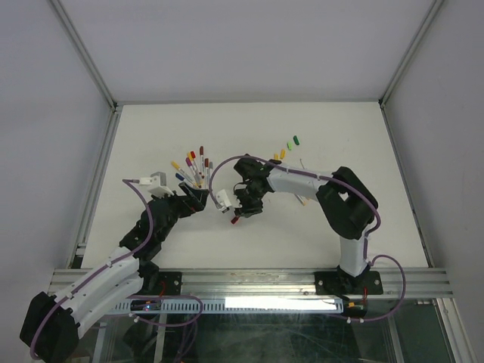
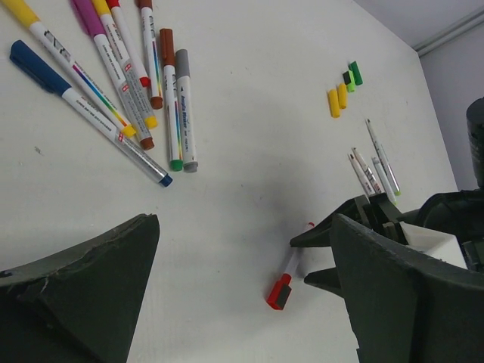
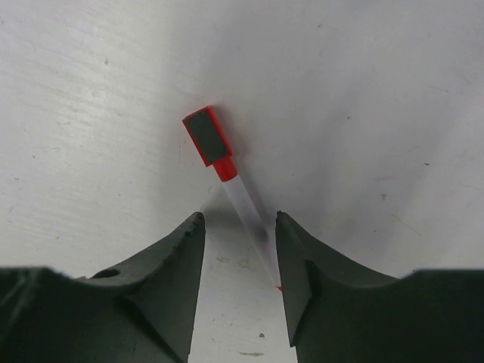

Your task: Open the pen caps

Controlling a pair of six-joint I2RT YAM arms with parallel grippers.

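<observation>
A pen with a red capped end and pale barrel lies alone on the white table, also seen in the left wrist view (image 2: 279, 291). My right gripper is low over its barrel, part open, the pen between and below the fingertips; whether it touches is unclear. My left gripper (image 1: 196, 200) stands open to the left of that pen, with nothing between its fingers.
Several capped markers (image 2: 106, 113) lie in a cluster at back left. Loose caps (image 2: 333, 101) and several pens (image 2: 378, 155) lie at back right. The table's middle front (image 1: 287, 242) is clear.
</observation>
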